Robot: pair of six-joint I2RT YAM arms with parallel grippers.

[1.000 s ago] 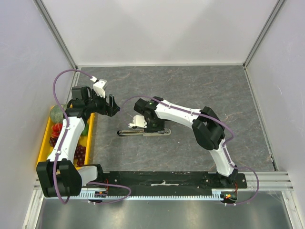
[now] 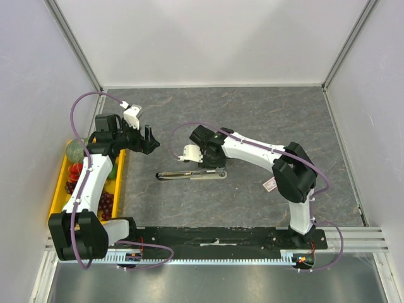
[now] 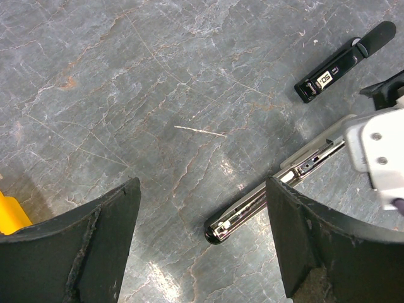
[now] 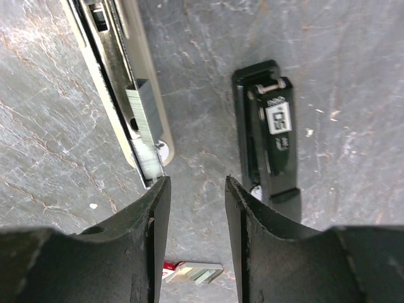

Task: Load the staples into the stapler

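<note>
The stapler's long open channel [image 2: 177, 176] lies on the grey table, also seen in the left wrist view [image 3: 246, 208]. In the right wrist view a strip of staples [image 4: 146, 113] sits in the channel [image 4: 104, 69] near its end. A black stapler part, also in the left wrist view [image 3: 325, 76], lies separately beside it. My left gripper [image 2: 149, 142] stands open, empty, left of the channel. My right gripper hovers over the channel's end area, fingertips a little apart, nothing visible between them.
A yellow bin [image 2: 117, 196] of fruit stands at the left. A small staple packet lies to the right of the channel, also in the top view [image 2: 269, 184]. The back of the table is clear.
My right arm has moved rightward along the channel and slightly back from it, uncovering more of it and the packet at right. The left arm has not moved.
</note>
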